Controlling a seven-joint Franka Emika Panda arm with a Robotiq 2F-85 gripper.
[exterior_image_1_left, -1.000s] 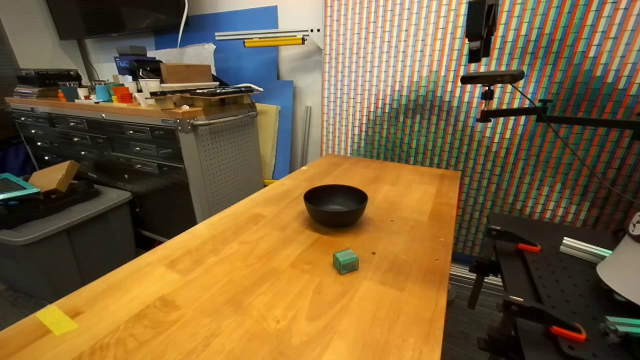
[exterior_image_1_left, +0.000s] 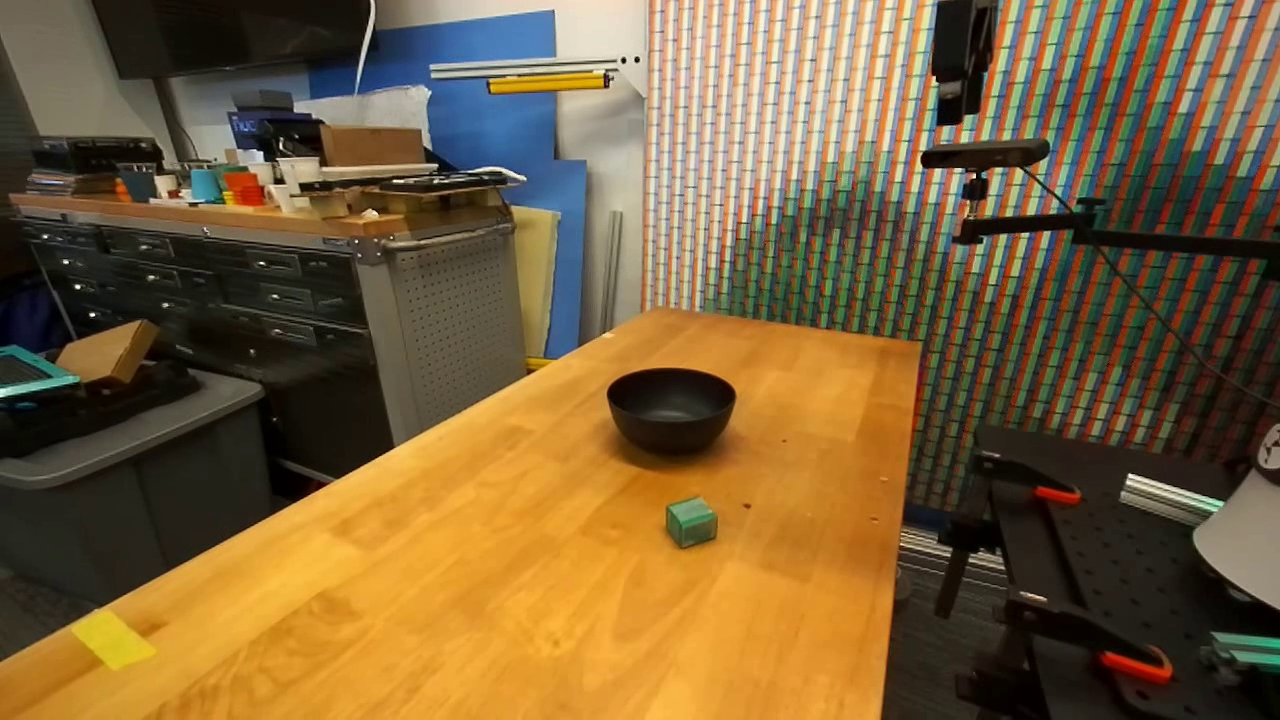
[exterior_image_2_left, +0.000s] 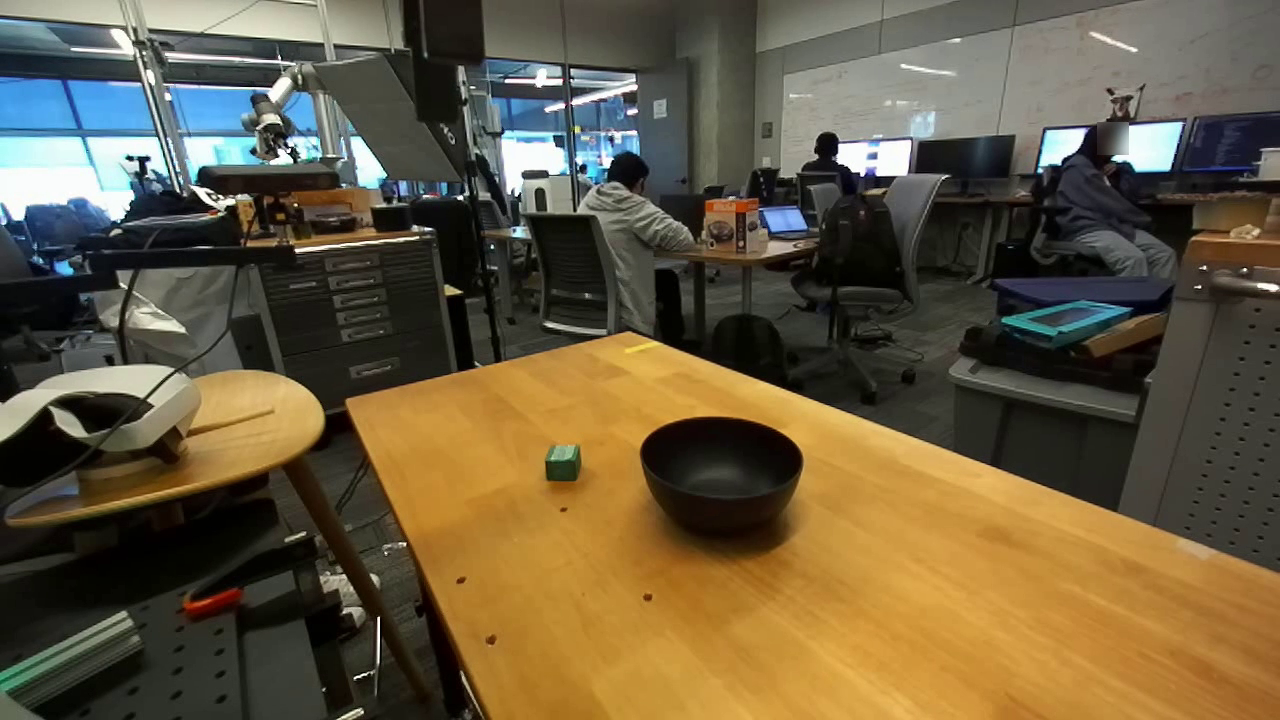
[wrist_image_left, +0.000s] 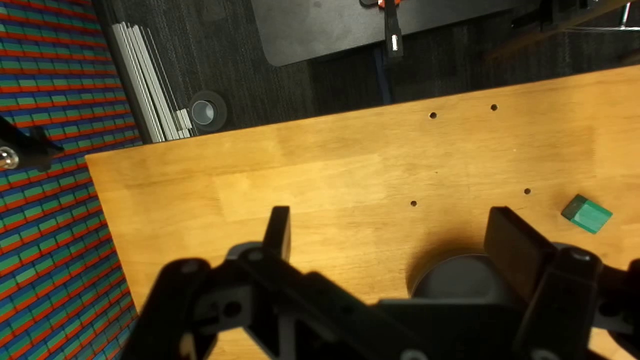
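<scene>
A small green cube (exterior_image_1_left: 691, 523) rests on the wooden table, apart from a round black bowl (exterior_image_1_left: 672, 412) that stands upright. The second exterior view has the cube (exterior_image_2_left: 563, 463) to the left of the bowl (exterior_image_2_left: 721, 474), whose visible inside looks empty. From above, in the wrist view, my gripper is open, its two fingers wide apart, with tabletop and part of the bowl showing between them. Its right finger and body cover much of the bowl (wrist_image_left: 462, 279). Beyond that finger, at the right, lies the green cube (wrist_image_left: 586, 213). Both exterior views show the gripper.
Most of the wooden table (exterior_image_1_left: 480, 564) is bare, with a strip of yellow tape (exterior_image_1_left: 113, 638) at its near left. Alongside stands a black cart (exterior_image_1_left: 1116, 564) with clamps. A camera on an arm (exterior_image_1_left: 986, 154) hangs near the patterned curtain.
</scene>
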